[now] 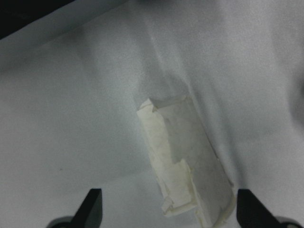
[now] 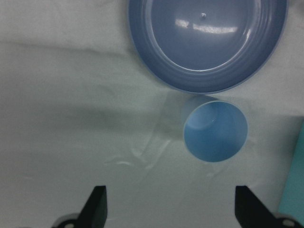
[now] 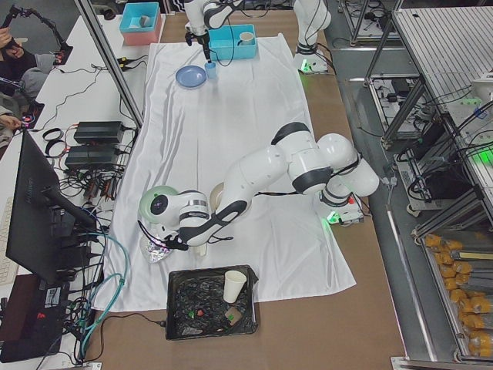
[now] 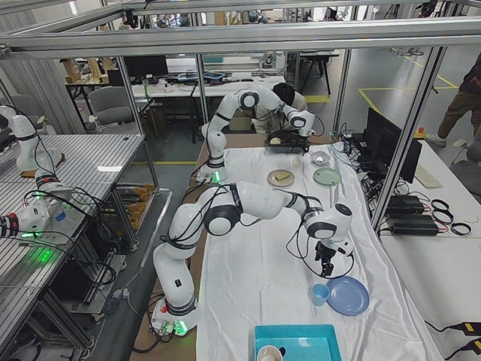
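Observation:
My left gripper is open, low over a pale, folded paper-like strip [image 1: 185, 147] lying on the white cloth. In the camera left view it hides much of that strip, near crumpled foil [image 3: 156, 251]. A green plate [image 4: 326, 177] and a beige plate [image 4: 273, 182] lie nearby. My right gripper is open above the cloth at the far end, by a blue cup [image 2: 216, 130] and a blue plate [image 2: 204, 80], with nothing between its fingers.
A black lined tray [image 3: 189, 327] with a white cup [image 3: 234, 286] stands at the near end. A teal bin [image 4: 308, 331] holding a cup stands at the other end. The middle of the cloth is clear.

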